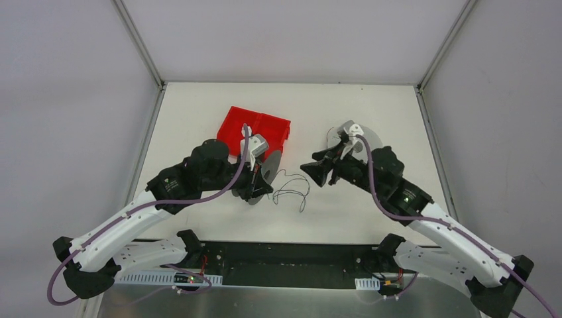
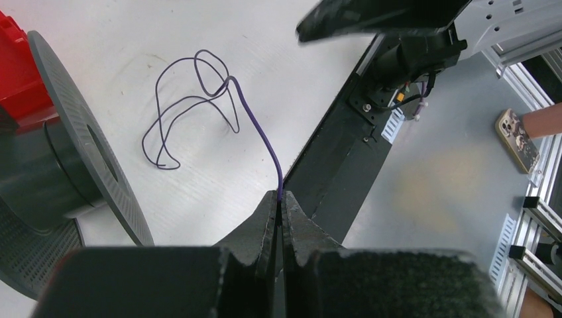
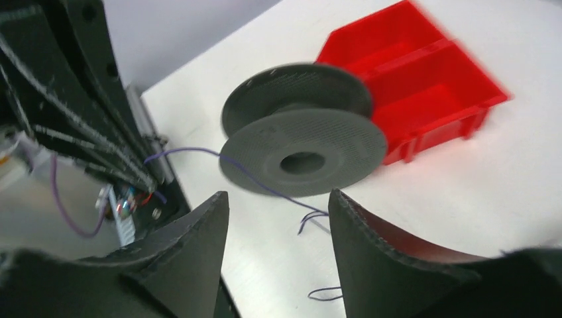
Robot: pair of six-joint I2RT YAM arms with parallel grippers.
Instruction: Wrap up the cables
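A thin purple cable (image 2: pixel 265 136) runs from my left gripper to a loose tangle on the white table. The left fingers are shut on it, as the left wrist view shows. Right beside that gripper is a grey spool (image 3: pixel 301 159), its flanges upright and no cable visible around its core in the right wrist view. To the right of the tangle hovers my right gripper (image 1: pixel 311 165), its fingers (image 3: pixel 205 232) apart and holding nothing. In the right wrist view the cable crosses beyond the gap between them.
A red two-part bin (image 1: pixel 273 126) stands behind the spool. At the back right, a pale round reel (image 1: pixel 373 140) is partly hidden by the right arm. The table's front edge borders a dark strip. Bare table lies at the back middle.
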